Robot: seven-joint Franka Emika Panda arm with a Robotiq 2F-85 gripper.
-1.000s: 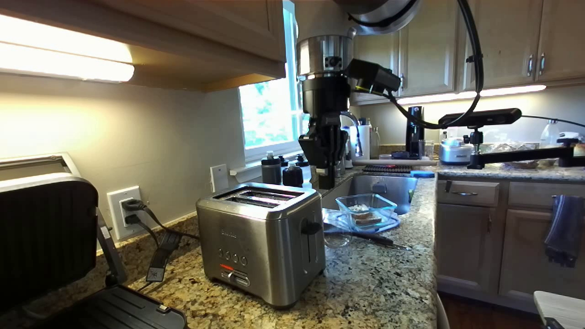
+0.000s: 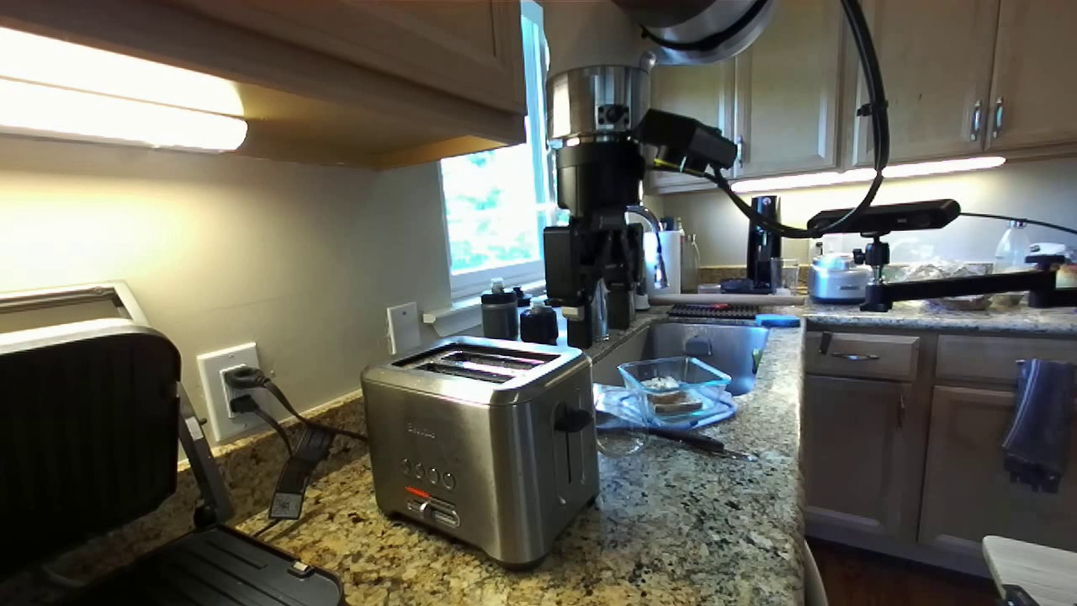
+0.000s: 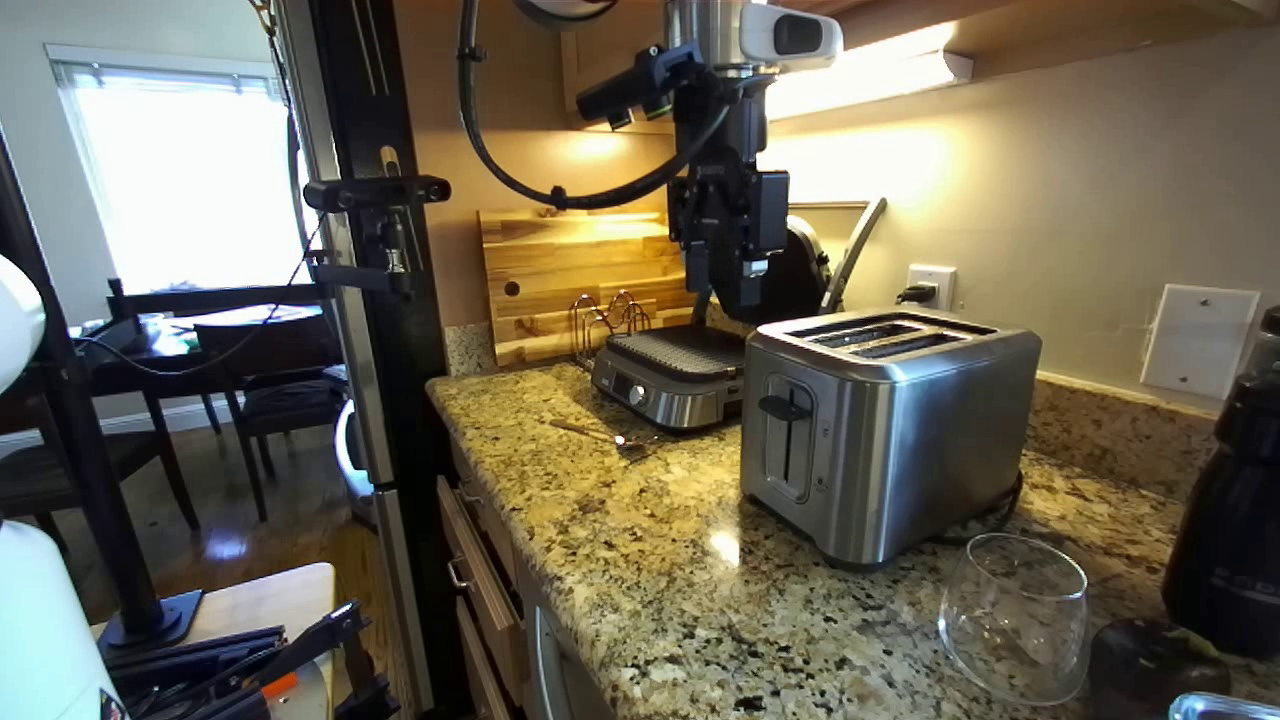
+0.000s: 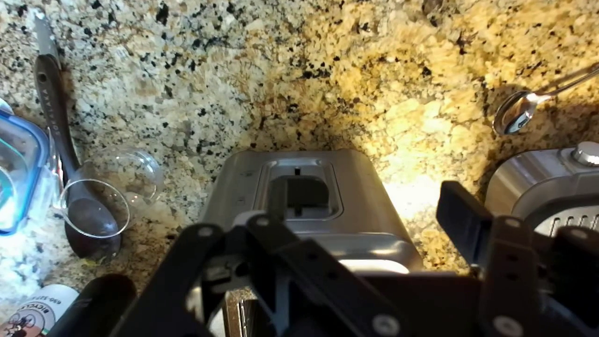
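A steel two-slot toaster (image 2: 480,454) stands on the granite counter, both slots facing up. Its black lever (image 3: 786,408) is near the top of the slider track on the end face. Above the toaster, my gripper (image 2: 601,321) points straight down, its fingers spread with nothing visible between them. In the wrist view the gripper has the toaster's end face (image 4: 359,191) behind its gap, and the left fingertip overlaps the view of the lever. Exterior view 2 shows the fingertips (image 3: 750,289) clear of the toaster's top.
Beside the toaster is an open grill (image 3: 684,366), with a spoon (image 4: 514,114) on the counter near it. On the other side stand a clear glass (image 3: 1014,618), a dark-handled utensil (image 4: 53,95) and a glass container (image 2: 674,392) holding food. The counter's front strip is mostly clear.
My gripper's fingers have moved apart from a closed position. The arm looks to be in the same place, and the toaster has not moved.
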